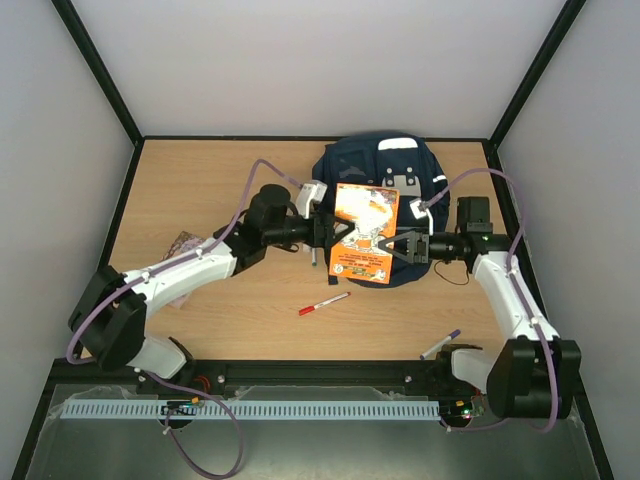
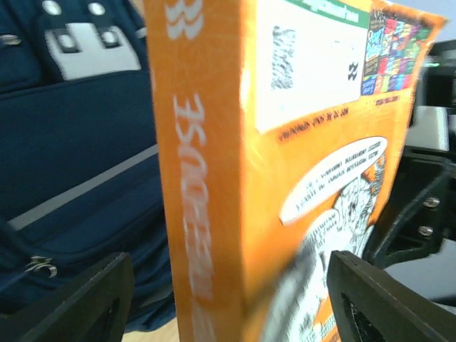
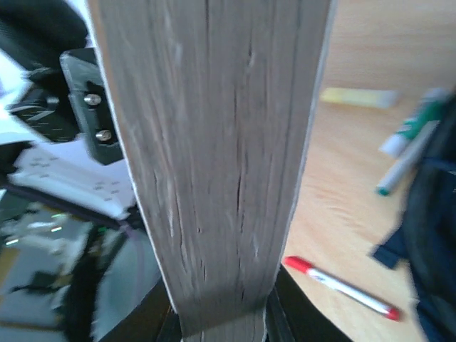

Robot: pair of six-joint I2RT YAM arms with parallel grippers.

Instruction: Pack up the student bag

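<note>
An orange book [image 1: 365, 233] with a spine reading "TREEHOUSE" is held up in front of the backpack in the top view. My right gripper is shut on its page edge [image 3: 214, 142], in the right wrist view. My left gripper [image 1: 347, 231] is open at the book's other side; in the left wrist view its fingers [image 2: 89, 299] stand apart on either side of the orange spine [image 2: 196, 178]. The dark blue backpack [image 1: 350, 165] lies on the table behind the book, which hides part of it.
A red marker [image 1: 324, 304] lies on the table in front of the book. A purple-capped marker [image 1: 440, 344] is near the front right edge. A patterned item [image 1: 181, 244] is partly under the left arm. The right wrist view shows a yellow-ended stick [image 3: 358, 97] and green markers [image 3: 417, 122].
</note>
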